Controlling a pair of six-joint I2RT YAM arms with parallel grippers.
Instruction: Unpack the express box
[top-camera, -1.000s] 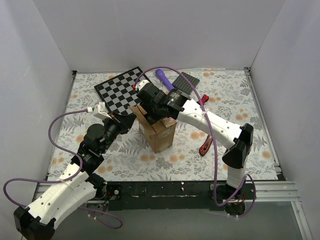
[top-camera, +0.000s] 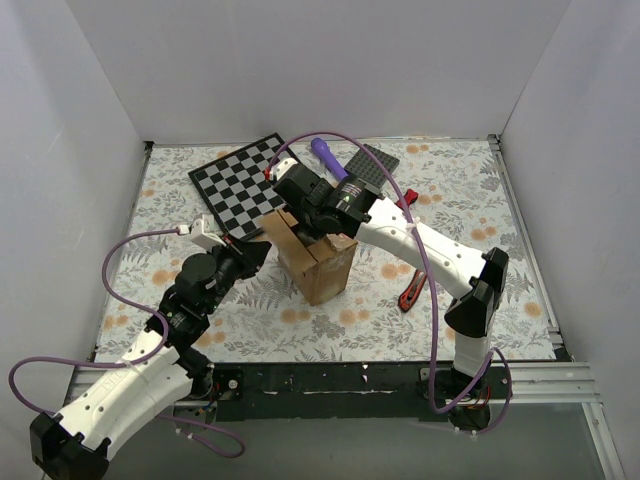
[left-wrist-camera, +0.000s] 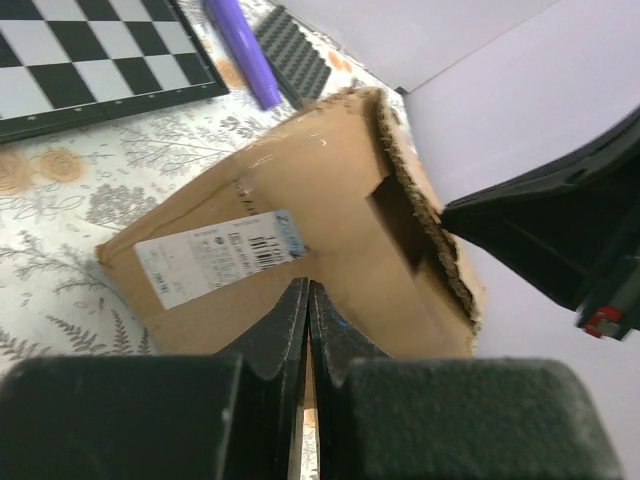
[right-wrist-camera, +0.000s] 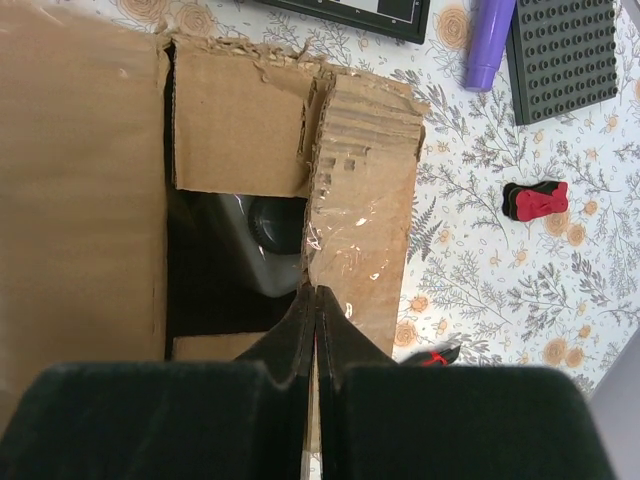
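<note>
The brown cardboard box (top-camera: 330, 280) stands mid-table with its top flaps partly open. Its side with a white label (left-wrist-camera: 215, 258) faces the left wrist camera. Through the opening, in the right wrist view, a greyish shiny item with a black round part (right-wrist-camera: 274, 225) shows inside; much of it is hidden. My right gripper is shut over the opening, its tips by the inner edge of the right flap (right-wrist-camera: 365, 200). Nothing shows between them. My left gripper, also shut and empty, points at the labelled side from the left; contact cannot be told.
Behind the box lie a checkered board (top-camera: 240, 185), a purple tube (top-camera: 327, 158) and a dark studded plate (top-camera: 372, 166). A red-and-black tool (top-camera: 412, 290) is to the right. The right arm reaches across above the table. Front-left table is clear.
The box has shifted slightly right and its left flap sits a little differently. My left gripper has tilted slightly; the right one has barely moved.
</note>
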